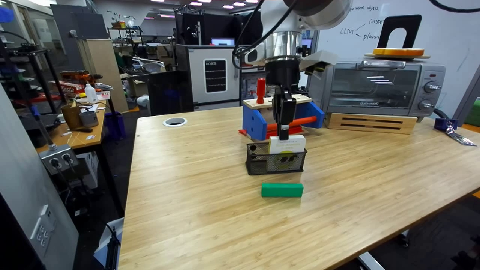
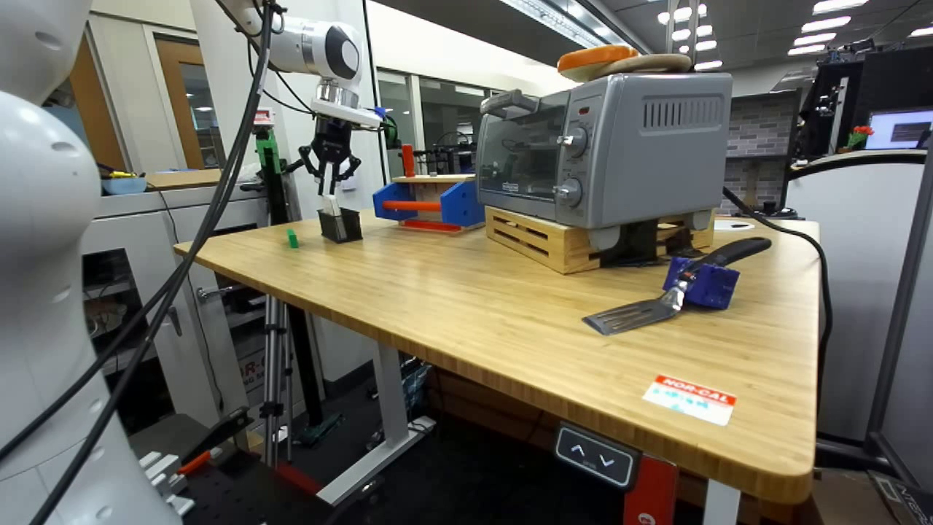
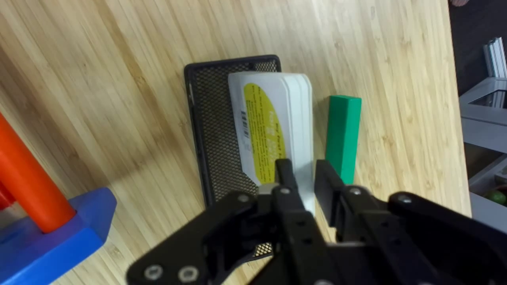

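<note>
A white book [image 3: 263, 128] with a yellow oval on its cover stands in the black mesh basket [image 3: 216, 128], at one side of it. From above, my gripper has its fingers on either side of the book's edge and is shut on it. In exterior view 1 the fingertips [image 1: 283, 133] overlap just the top of the book [image 1: 288, 146], whose lower part sits behind the mesh. A green block [image 1: 282, 189] lies on the table in front of the basket, apart from it.
Close behind the basket stands a blue and red toy workbench [image 1: 256, 122]. Further right are a toaster oven [image 1: 369, 90] on a wooden crate [image 1: 371, 123] and a spatula [image 2: 643, 313]. The table's left and front areas are clear.
</note>
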